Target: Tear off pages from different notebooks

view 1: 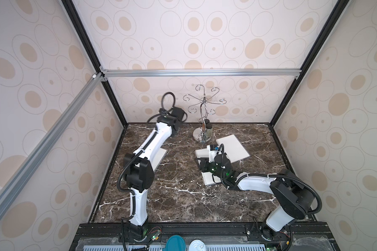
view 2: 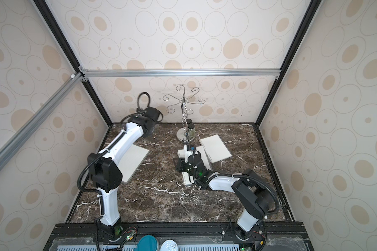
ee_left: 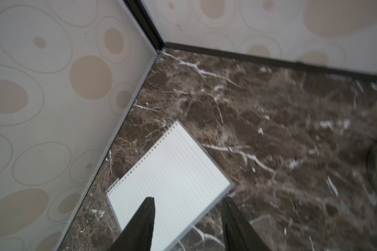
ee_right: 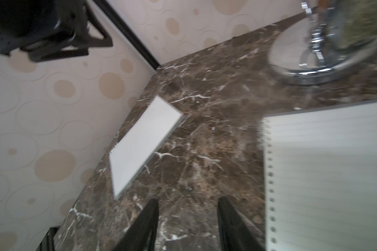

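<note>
Three white notebooks lie on the dark marble table. The left notebook [ee_left: 171, 184], lined and with a perforated edge, is below my left gripper, which stands part open and empty, raised well above the table. The middle notebook [ee_right: 331, 175] shows lined paper and binding holes; my right arm partly covers it in both top views. My right gripper hangs above the table near that notebook's left side, its fingers [ee_right: 148, 226] apart with only tabletop showing between them. The third notebook [view 2: 214, 148] lies at the back right, apart from both grippers.
A silver scroll-armed stand [view 1: 204, 106] on a round base is at the back centre, with a jar [view 1: 208, 129] at its foot. Clear marble [view 1: 178, 196] stretches across the front. Walls close in the left, right and back.
</note>
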